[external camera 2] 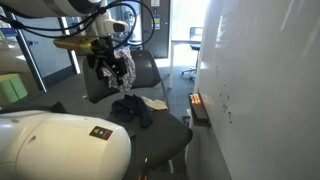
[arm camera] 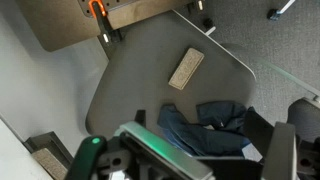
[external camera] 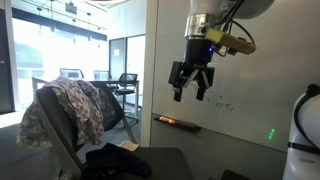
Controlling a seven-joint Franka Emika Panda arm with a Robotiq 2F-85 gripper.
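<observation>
My gripper [external camera: 189, 96] hangs in the air before the whiteboard in exterior view 1, fingers pointing down and apart. Nothing shows between them. Below, in the wrist view, a dark chair seat [arm camera: 135, 82] carries a small tan block [arm camera: 186, 68]. A dark cloth [arm camera: 200, 131] lies bunched at the seat's edge, in part behind the gripper. Over the chair's backrest drapes a patterned cloth [external camera: 68, 110]. On the whiteboard's ledge [external camera 2: 200, 114] sits a small orange-brown item [external camera: 177, 122].
The large whiteboard [external camera: 255, 95] stands upright close to the chair. A pale yellow cloth [external camera 2: 155, 103] lies near the dark one. Open carpet [arm camera: 245, 25] shows beyond the seat, and other chairs [external camera: 127, 82] stand farther back.
</observation>
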